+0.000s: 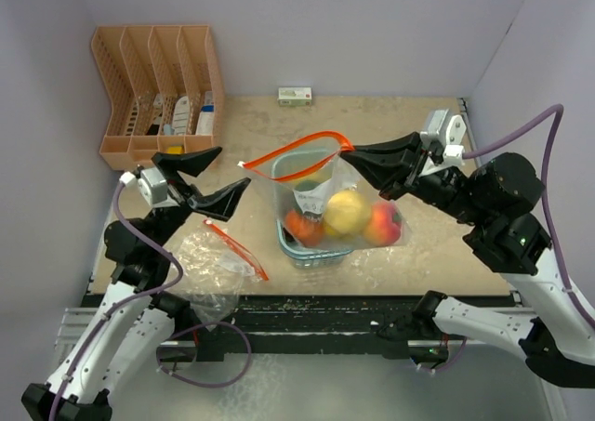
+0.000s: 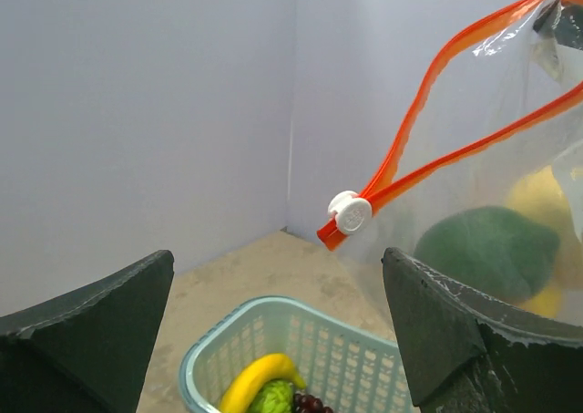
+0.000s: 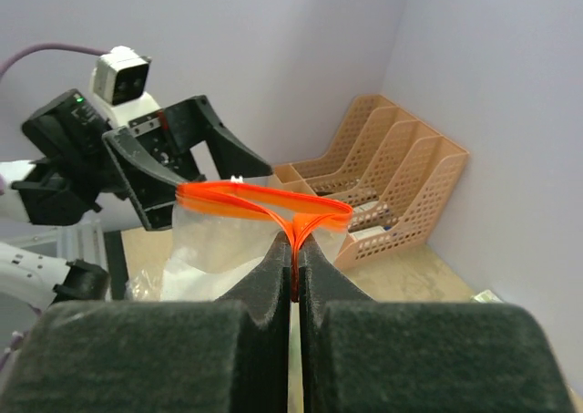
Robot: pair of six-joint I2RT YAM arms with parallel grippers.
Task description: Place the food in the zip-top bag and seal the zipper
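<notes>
A clear zip bag with an orange zipper hangs from my right gripper, which is shut on its top end. Its mouth is parted; fruit, yellow, red and orange, sits inside, with a green piece in the left wrist view. The white slider is at the zipper's free end, just beyond my open left gripper, which holds nothing. Beneath the bag stands a basket with a banana, something green and dark grapes.
An empty bag with orange zipper lies front left. A tan divided organiser stands back left, a small box at the back. The table's right side is fairly clear.
</notes>
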